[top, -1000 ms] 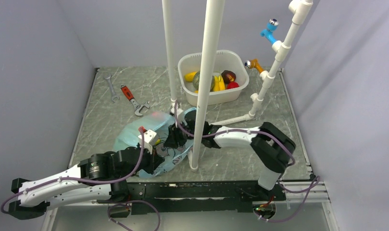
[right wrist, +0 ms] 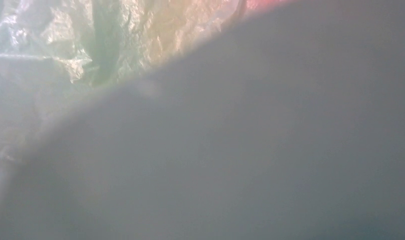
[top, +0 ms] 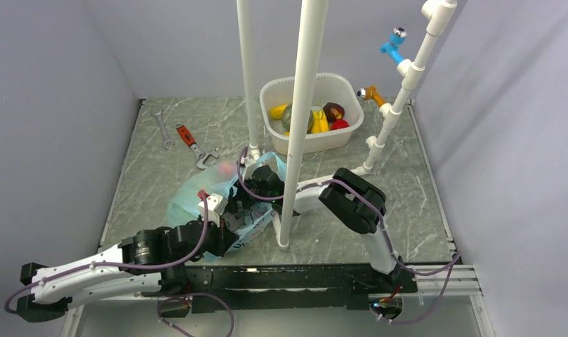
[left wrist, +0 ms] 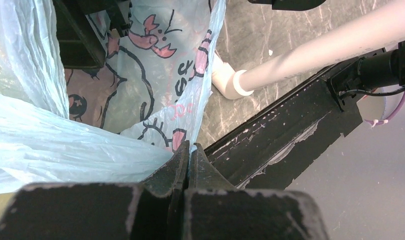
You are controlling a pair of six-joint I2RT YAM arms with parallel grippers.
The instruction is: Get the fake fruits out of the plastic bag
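Note:
A light blue plastic bag [top: 189, 200] with cartoon print lies around both grippers. My left gripper [top: 225, 235] is shut at the bag's front; in the left wrist view its tips [left wrist: 189, 150] meet on the thin bag edge [left wrist: 203, 90]. My right gripper [top: 242, 196] is reached inside the bag; its fingers are hidden, and the right wrist view shows only blurred plastic [right wrist: 80, 45] and a dark area. A faint pinkish shape shows through the bag. A white basket [top: 281, 137] at the back holds several fake fruits.
Vertical white pipes [top: 300, 84] stand between the arms, with a branched pipe and taps [top: 372, 95] at right. A wrench [top: 161, 126] and an adjustable wrench [top: 196, 147] lie at back left. The table is otherwise clear at right.
My right arm has moved left, deeper into the bag, and its gripper is now more hidden. My left gripper has barely moved.

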